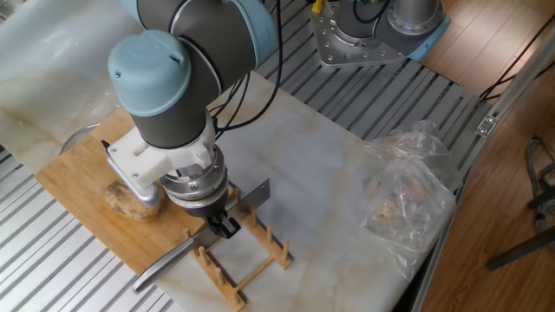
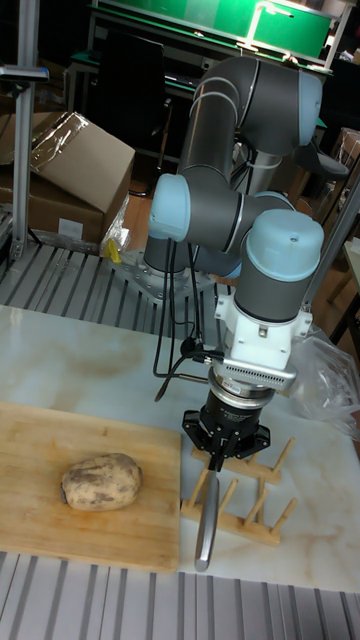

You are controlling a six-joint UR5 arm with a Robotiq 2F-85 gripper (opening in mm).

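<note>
A knife with a broad metal blade (image 1: 255, 196) and a silver handle (image 1: 165, 263) lies across the wooden peg rack (image 1: 252, 278). In exterior view 3 its handle (image 2: 207, 522) points toward the camera, beside the cutting board. My gripper (image 1: 227, 228) is pointed down over the middle of the knife, its black fingertips right at it. Seen from exterior view 3, the gripper (image 2: 218, 461) sits at the far end of the handle. Whether the fingers grip the knife or merely stand around it is hidden.
A potato (image 2: 101, 481) rests on the wooden cutting board (image 2: 64, 544), left of the rack in exterior view 3. A clear plastic bag (image 1: 408, 204) with something inside lies at the right table edge. Between rack and bag the pale tabletop (image 1: 321, 199) is bare.
</note>
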